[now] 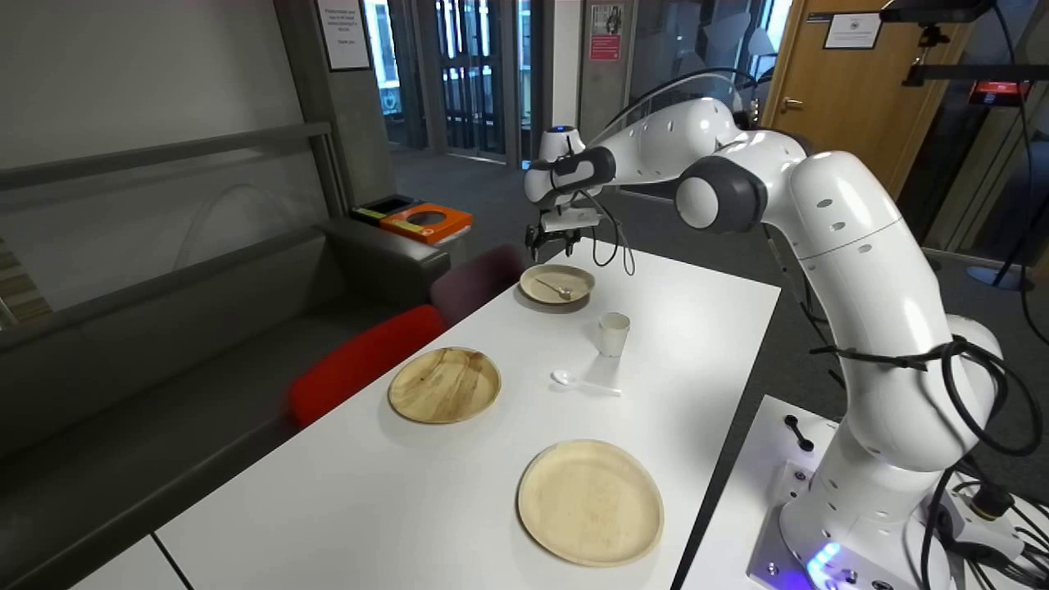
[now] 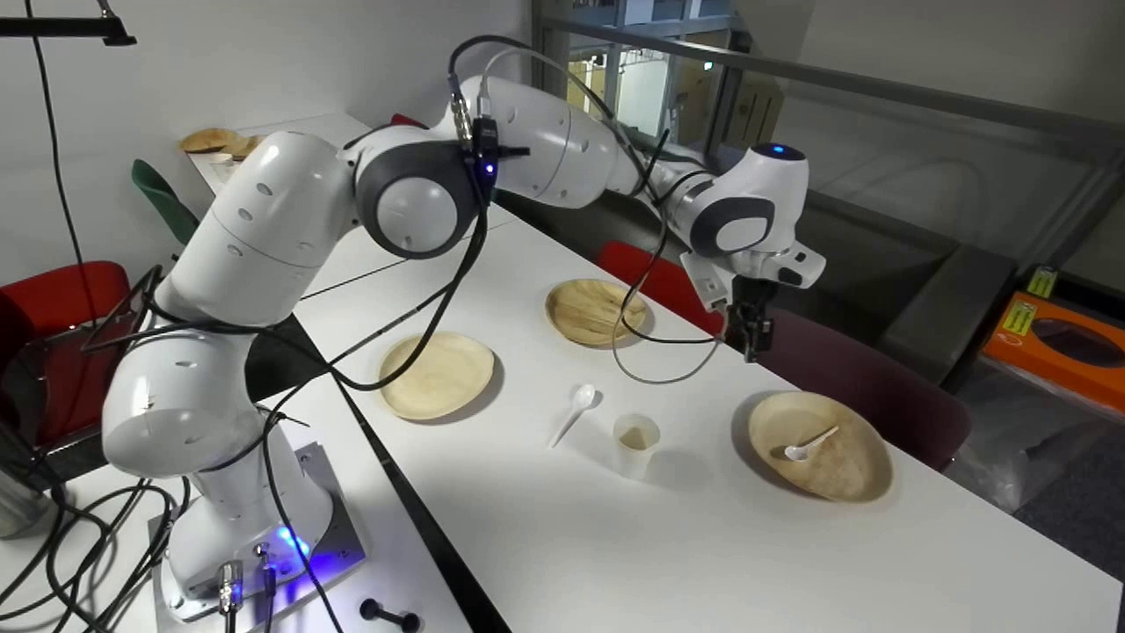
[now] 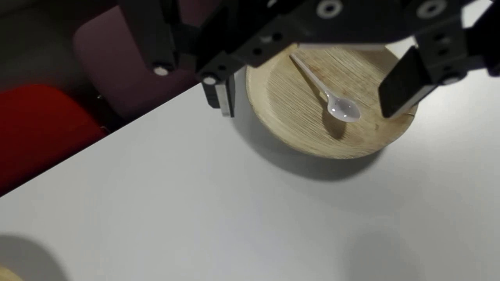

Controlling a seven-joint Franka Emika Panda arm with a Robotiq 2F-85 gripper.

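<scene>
My gripper stands open above the far plate, its two fingers wide apart with nothing between them. That wooden plate [image 1: 538, 292] has a raised rim and lies at the far end of the table. A white plastic spoon [image 3: 344, 110] rests inside it, bowl toward the middle and handle toward the rim. In the wrist view the right finger [image 3: 405, 82] overlaps the plate's edge, and the gripper's body hides its upper part. A second white spoon [image 1: 588, 383] lies on the bare table, close to a white cup [image 1: 612, 335] standing upright.
Two empty wooden plates lie nearer the base: one by the chair-side edge [image 1: 444, 385], one toward the front [image 1: 590, 502]. A red chair [image 1: 369, 359] and a purple chair [image 1: 479, 283] line that edge. The white table [image 1: 413, 492] is clear between these items.
</scene>
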